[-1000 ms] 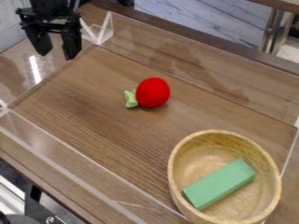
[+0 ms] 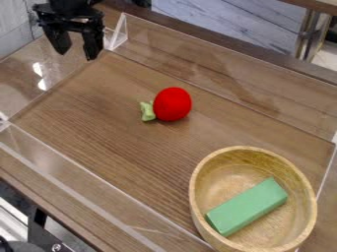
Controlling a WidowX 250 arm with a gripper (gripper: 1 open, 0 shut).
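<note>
My gripper (image 2: 75, 41) is at the top left of the camera view, dark and held above the wooden table (image 2: 105, 138). It stands open, with nothing visible between its fingers, though it is small and hard to make out. Near the middle of the table lies a red round object (image 2: 172, 103), with a small light green piece (image 2: 148, 111) touching or just beside its left side. At the lower right, a cream bowl (image 2: 210, 172) holds a green rectangular block (image 2: 247, 206).
A wooden ledge or shelf edge (image 2: 316, 5) shows at the top right. The table is clear to the right of the red object and across its lower left part.
The gripper has moved slightly up in the view, toward the back of the table. The red object, green piece, bowl and block have not moved.
</note>
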